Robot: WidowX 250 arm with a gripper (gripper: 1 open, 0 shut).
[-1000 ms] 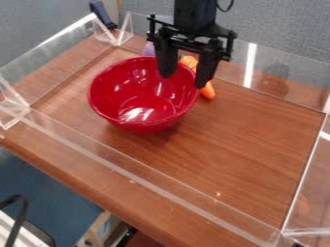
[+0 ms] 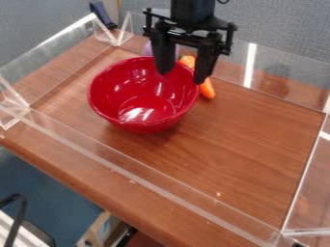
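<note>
My black gripper (image 2: 183, 60) hangs over the back part of a large red bowl (image 2: 142, 101), its two fingers spread apart, one over the bowl and one right of it, with nothing visible between them. Behind the bowl, an orange carrot-like object (image 2: 206, 87) lies on the wooden table, partly hidden by the gripper. A small purple item (image 2: 149, 48) shows at the back, mostly hidden.
Clear plastic walls edge the wooden table (image 2: 245, 164) on the left, back and right. The right and front of the table are clear. Beyond the front left edge lie a blue floor and some dark equipment.
The gripper has shifted slightly left from where it was a second ago. The bowl and the orange object look unmoved.
</note>
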